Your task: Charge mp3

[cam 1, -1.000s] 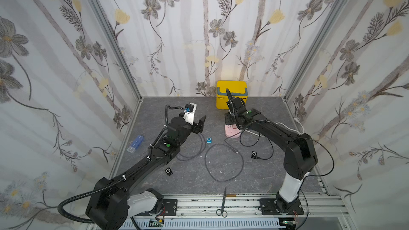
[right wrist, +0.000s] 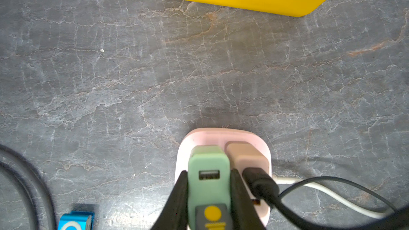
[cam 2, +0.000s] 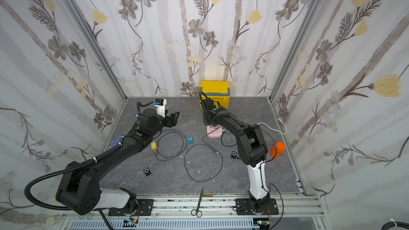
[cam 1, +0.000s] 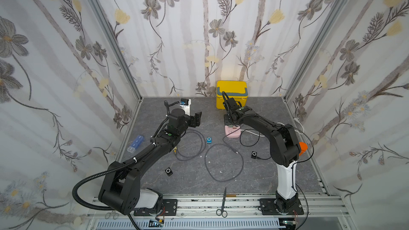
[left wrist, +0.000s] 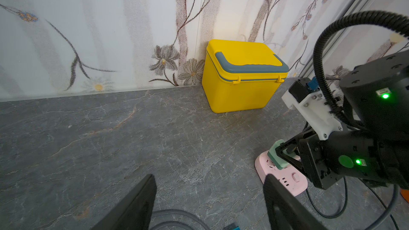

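Observation:
The green adapter [right wrist: 209, 166], its USB slot showing, stands upright over the pink power strip [left wrist: 272, 168]. My right gripper is shut on it, and the adapter appears to rest on the sockets; its underside is hidden. Beside it, a beige adapter [right wrist: 247, 157] sits on the strip with a black plug [right wrist: 259, 181] in it. Left of the strip lies a blue mp3 player [cam 1: 209, 140]. A black player [cam 1: 254, 155] has a cable attached; another black player [cam 1: 168, 171] lies front left. My left gripper hovers open and empty, over bare table.
Behind the strip stands a yellow box [left wrist: 242, 81]. A grey cable [cam 1: 205, 166] loops over the middle, with a yellow plug [cam 2: 154, 145] under the left arm. An orange cup [cam 2: 277, 149] stands far right. Table room at back left is free.
The right arm has swung left, carrying its gripper slightly left over the strip. The left gripper has drawn back slightly to the left, while its elbow moved right. The loose players stay put.

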